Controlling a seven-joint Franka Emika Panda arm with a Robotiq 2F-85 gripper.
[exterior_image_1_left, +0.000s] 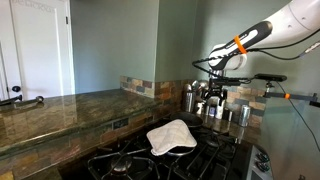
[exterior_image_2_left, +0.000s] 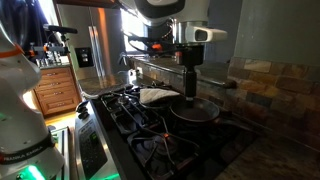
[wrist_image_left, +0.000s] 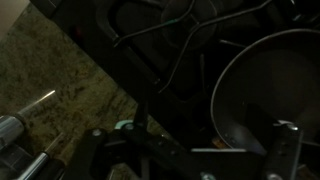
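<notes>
My gripper (exterior_image_2_left: 190, 98) points down over the stove, its fingers apart with nothing seen between them. A dark round pan (exterior_image_2_left: 205, 111) sits on the burner just below it in exterior view 2. The same pan (wrist_image_left: 262, 85) fills the right of the wrist view, its lower edge partly behind a finger (wrist_image_left: 284, 145). It looks empty, though the picture is dark. A white cloth (exterior_image_1_left: 172, 137) is draped over the stove, clear of the gripper; the cloth (exterior_image_2_left: 156, 96) appears beyond the pan in exterior view 2.
Black burner grates (exterior_image_2_left: 150, 135) cover the stovetop. A granite counter (exterior_image_1_left: 75, 110) runs along the left in exterior view 1, mostly bare. Bottles and a metal canister (exterior_image_1_left: 244, 116) stand near the tiled wall. Shiny metal items (wrist_image_left: 10, 130) lie at the wrist view's lower left.
</notes>
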